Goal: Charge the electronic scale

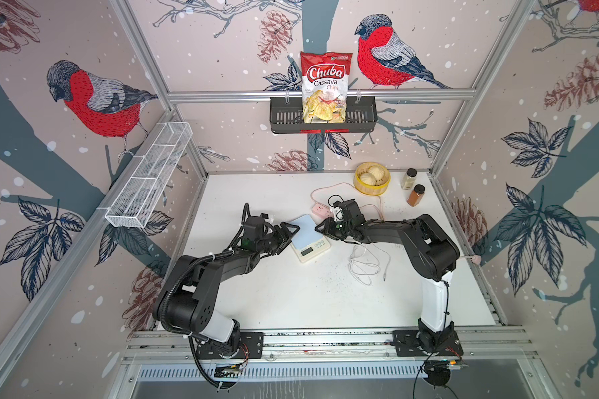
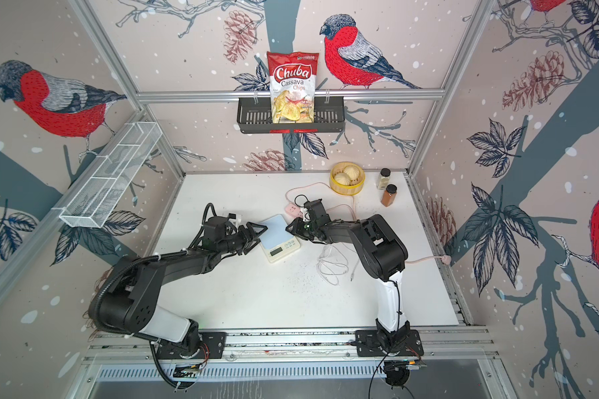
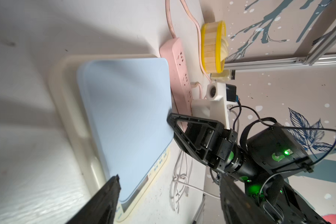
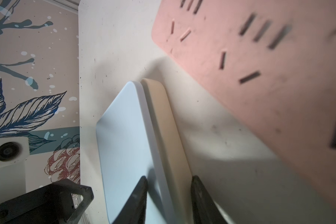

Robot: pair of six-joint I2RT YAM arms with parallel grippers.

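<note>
The electronic scale [image 1: 305,232], cream with a pale blue plate and a display, lies mid-table between both grippers. My left gripper [image 1: 285,234] stands open at its left side; in the left wrist view the scale [image 3: 127,123] fills the space ahead of the open fingers. My right gripper [image 1: 322,226] is at the scale's right edge, fingers part open around that edge, low over the table in the right wrist view; whether they grip it is unclear. A white cable [image 1: 364,269] lies loosely coiled to the right front of the scale.
A pink power strip [image 3: 177,67] with cords lies behind the scale. A yellow steamer of buns [image 1: 362,183] and two jars [image 1: 416,195] stand at back right. A basket with chips [image 1: 289,123] hangs on the back wall. The table's left and front are clear.
</note>
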